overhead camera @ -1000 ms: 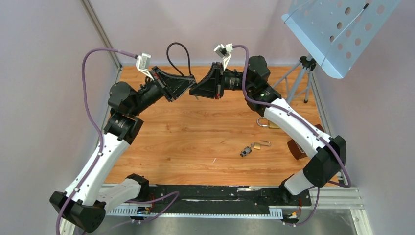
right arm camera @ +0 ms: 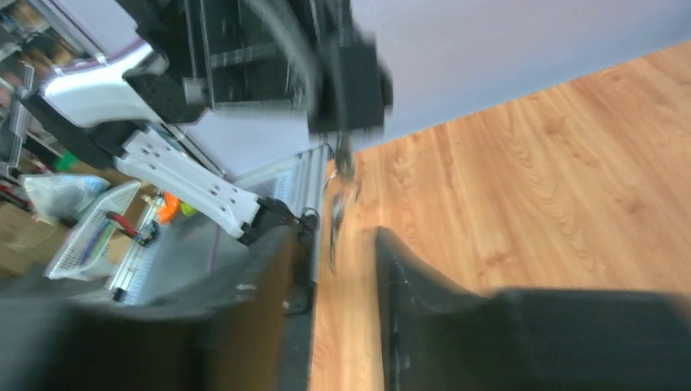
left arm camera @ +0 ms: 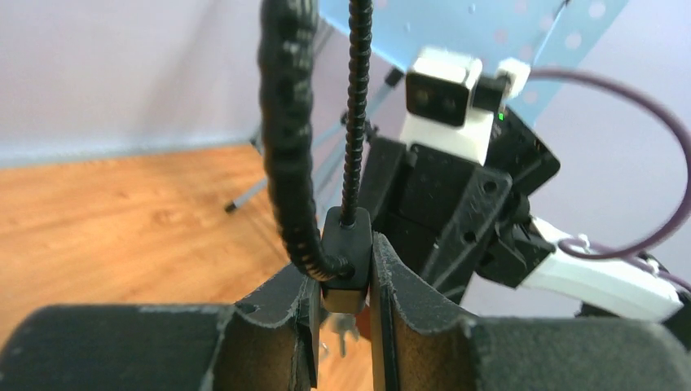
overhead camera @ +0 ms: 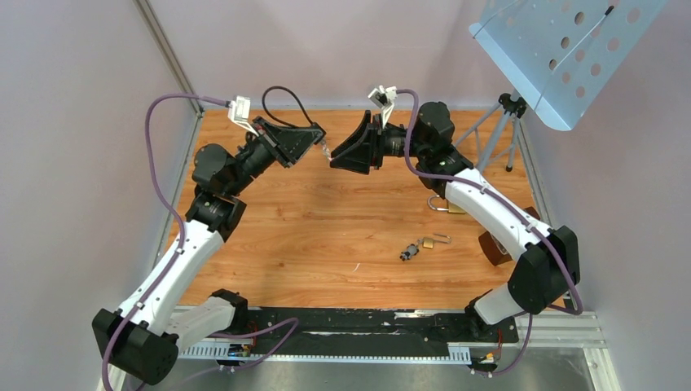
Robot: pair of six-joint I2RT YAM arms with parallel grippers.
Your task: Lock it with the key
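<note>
A black cable lock point(overhead camera: 281, 90) loops up from my left gripper point(overhead camera: 314, 135), which is shut on its lock body point(left arm camera: 346, 252). Both ends of the cable meet at that body in the left wrist view. Keys point(right arm camera: 336, 212) dangle below the body, blurred in the right wrist view and small in the top view; one appears to sit in the keyhole, though its depth cannot be told. My right gripper point(overhead camera: 341, 160) faces the keys from the right, open, with a clear gap between its fingers.
A padlock point(overhead camera: 455, 208) lies on the table under the right forearm. A smaller padlock point(overhead camera: 428, 243) and a grey lock-like piece point(overhead camera: 410, 252) lie nearer the front. A brown round object point(overhead camera: 494, 249) is at right. The table's point(overhead camera: 285, 236) left and middle are clear.
My right gripper has opened and drawn slightly right, away from the keys it was closed around. The keys now show between the two grippers. The cable loop has tilted left with my left gripper.
</note>
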